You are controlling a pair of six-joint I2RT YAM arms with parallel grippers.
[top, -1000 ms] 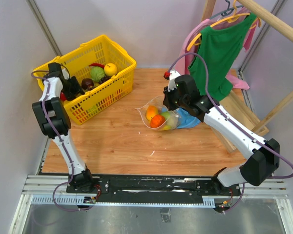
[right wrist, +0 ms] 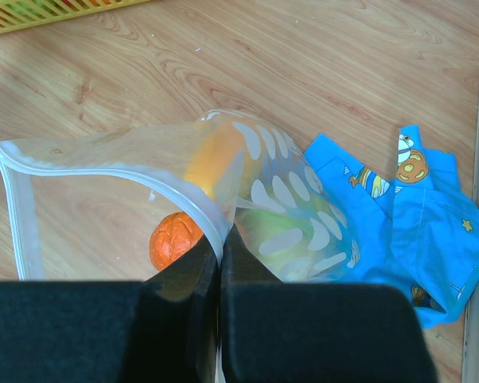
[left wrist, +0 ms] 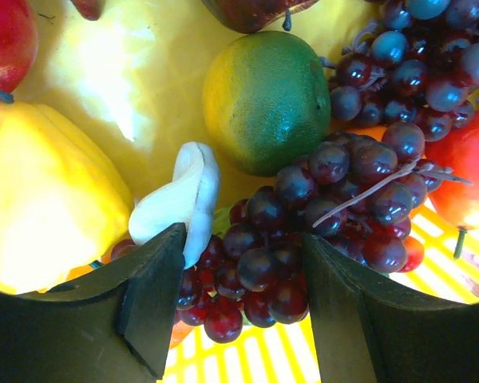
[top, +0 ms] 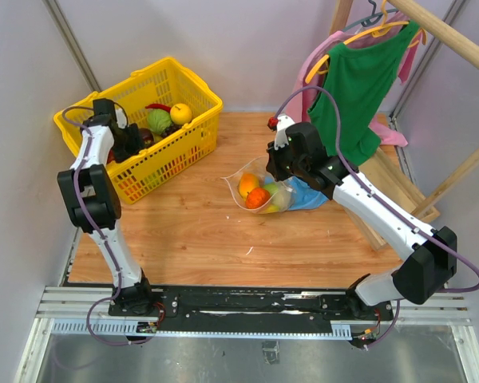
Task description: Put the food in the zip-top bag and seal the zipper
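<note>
My left gripper hangs inside the yellow basket (top: 156,175), part open over dark red grapes (left wrist: 255,271), with a white object (left wrist: 172,203) by its left finger, a yellow fruit (left wrist: 44,191) and a green citrus (left wrist: 267,100) around it. My right gripper is shut on the edge of the zip top bag (right wrist: 104,171), holding it up. The bag stands on the table with an orange (top: 248,183), a red-orange fruit (top: 257,197) and greenish items inside.
Blue cloth (right wrist: 431,239) lies beside the bag. A wooden rack (top: 455,179) with hanging green and pink clothes (top: 351,96) stands at the right. The front middle of the table (top: 184,247) is clear.
The left arm has shifted slightly within the basket, a little toward the right. The right arm and the bag have stayed still.
</note>
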